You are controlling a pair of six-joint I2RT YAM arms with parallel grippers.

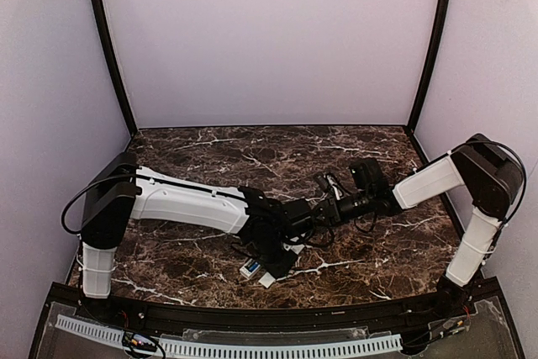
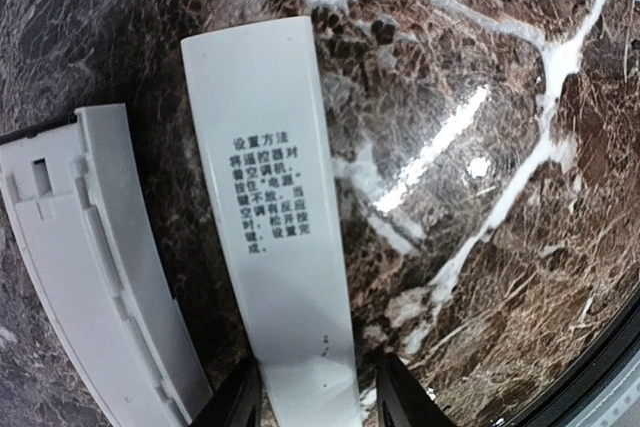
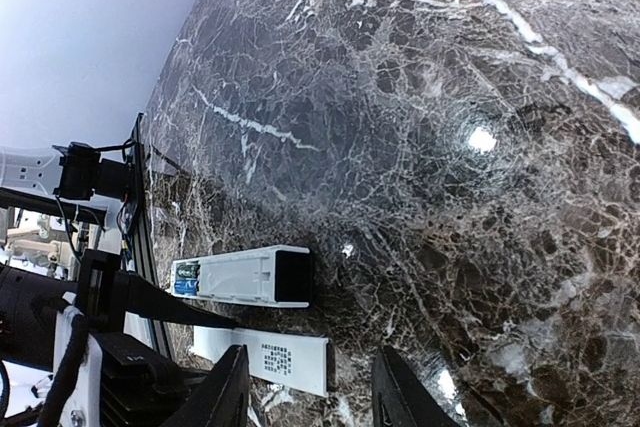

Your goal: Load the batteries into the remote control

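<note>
The white battery cover (image 2: 275, 197), printed with Chinese text, lies on the marble table beside the remote (image 2: 100, 257). In the right wrist view the remote (image 3: 240, 277) shows a blue battery (image 3: 186, 278) in its compartment at one end. My left gripper is over the lower end of the cover, part open with a finger on each side; whether it touches the cover is unclear. My right gripper stands open above the table, right of the remote and cover in the top view, with nothing between its fingers.
The marble table (image 1: 185, 149) is clear at the back and right. The front rail (image 1: 353, 313) runs close below the pieces. The left arm lies over the middle of the table, covering much of the remote in the top view.
</note>
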